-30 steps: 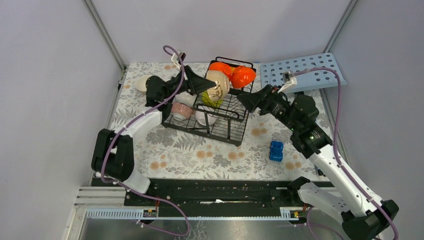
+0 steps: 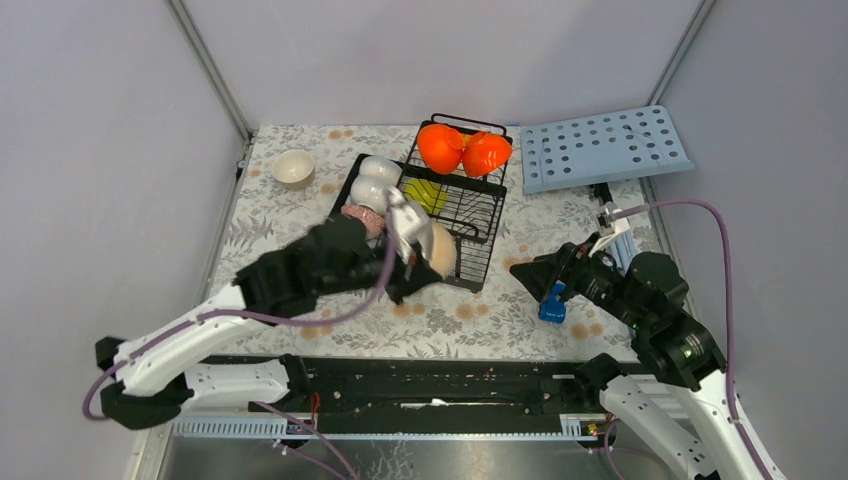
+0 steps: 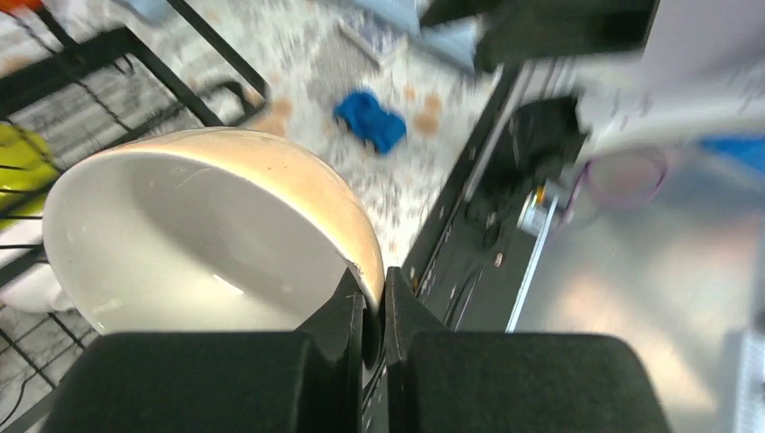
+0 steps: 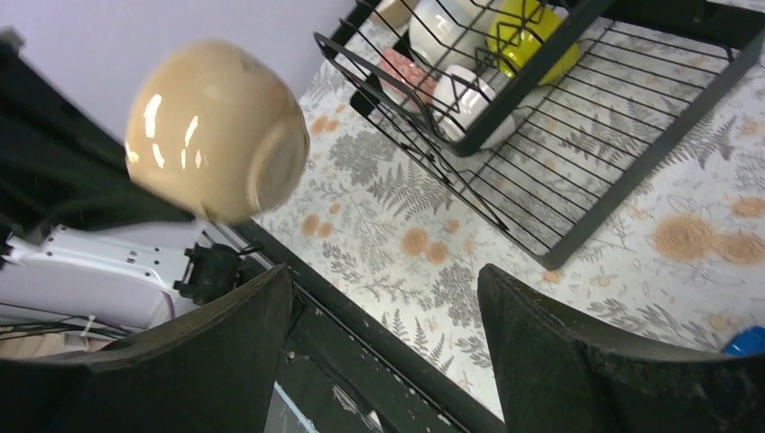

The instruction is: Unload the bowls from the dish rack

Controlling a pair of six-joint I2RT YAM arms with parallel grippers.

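Observation:
My left gripper is shut on the rim of a cream bowl, which is white inside and tilted on its side. In the top view the cream bowl hangs over the front part of the black dish rack, partly behind the blurred left arm. Two orange bowls sit on the rack's back tier. White bowls, a pink bowl and a yellow-green bowl lie lower in the rack. My right gripper stands open and empty, right of the rack, well above the table.
A cream-white bowl stands alone on the table at the back left. A blue toy-like object lies near the right gripper. A perforated grey-blue panel fills the back right. Table space in front of the rack is clear.
My left gripper has carried the cream bowl from above the rack's back tier toward the front. The right arm has drawn back to the right and forward, away from the rack.

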